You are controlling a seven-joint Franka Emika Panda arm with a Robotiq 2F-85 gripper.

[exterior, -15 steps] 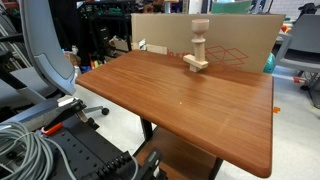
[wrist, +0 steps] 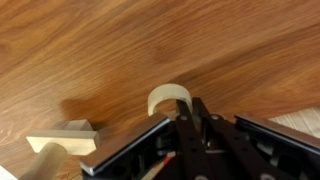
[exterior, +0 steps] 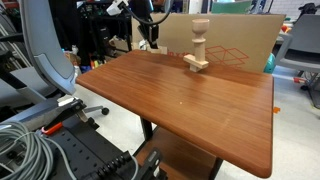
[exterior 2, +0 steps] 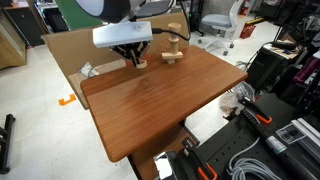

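In the wrist view my gripper is shut on a white ring-shaped piece (wrist: 170,91), whose curved rim shows just beyond the fingertips. Its lower part is hidden behind the gripper. Exterior view 2 has the gripper (exterior 2: 136,63) over the far part of the wooden table (exterior 2: 140,110), with the pale piece (exterior 2: 140,65) small at its tip. From the other side, the gripper (exterior: 146,42) appears left of a light wooden stand (exterior: 198,45). The gap between the held piece and the tabletop cannot be judged exactly.
The stand has a block foot, a post and a wider cup-like top; its foot (wrist: 62,139) shows at lower left in the wrist view. Cardboard panels (exterior: 238,38) line the table's back edge. The near and middle tabletop is clear.
The arm has come down from the top of exterior view 1, and the gripper is now lower over the far end of the table. The stand has stayed put.
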